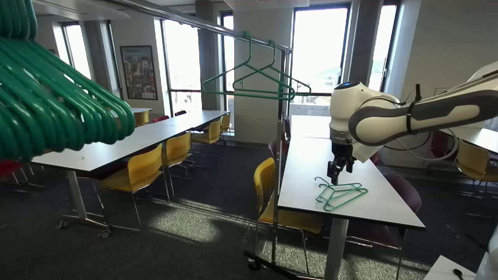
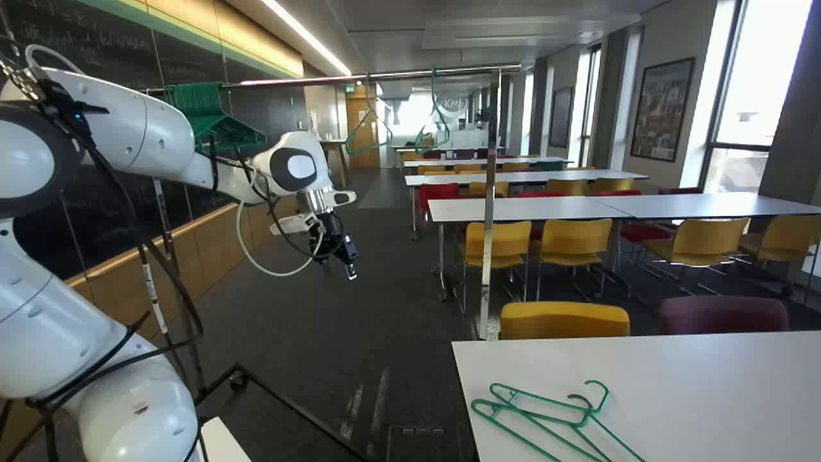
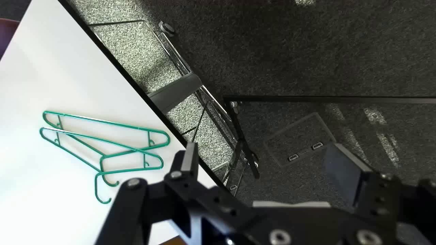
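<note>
Two green hangers [image 3: 102, 141] lie overlapping on the white table [image 3: 81, 81], their hooks pointing the same way. In exterior view 2 these hangers [image 2: 539, 416] are partly cut off by the lower edge. My gripper is open, its fingers wide apart with only dark floor visible between them. Seen from exterior view 2, the gripper [image 2: 351, 265] hangs high in the air, away from the table. Two more green hangers [image 1: 252, 93] hang from the metal rail [image 1: 214, 28], and a dense bunch of green hangers [image 1: 51, 102] hangs at its other end.
The rack's upright post [image 2: 489, 200] stands close to the table's corner. A yellow chair and purple chairs [image 2: 566, 319] are at the table's sides. A long white table [image 1: 135, 140] and more chairs stand farther off. Open carpet lies under the rail.
</note>
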